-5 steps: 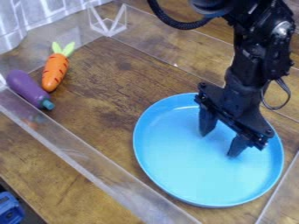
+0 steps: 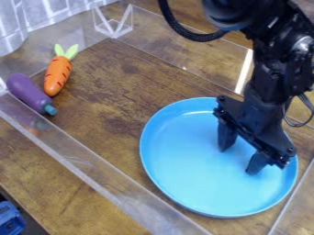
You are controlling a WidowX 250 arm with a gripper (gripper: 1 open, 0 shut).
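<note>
The black robot gripper (image 2: 241, 149) is lowered over a light blue round plate (image 2: 185, 165) on the right, its fingers spread apart and down at the plate's surface. Nothing shows between the fingers, though the gripper's body hides part of the plate behind it. An orange toy carrot (image 2: 58, 73) with a green top and a purple toy eggplant (image 2: 28, 92) lie on the wooden table to the left, away from the plate.
Clear plastic walls (image 2: 86, 156) border the work area on the left, back and right. A blue object (image 2: 7, 218) is at the lower left edge. The table between the vegetables and the plate is clear.
Over the last second the gripper has shifted slightly down and right on the plate. The plate and toys have not visibly moved.
</note>
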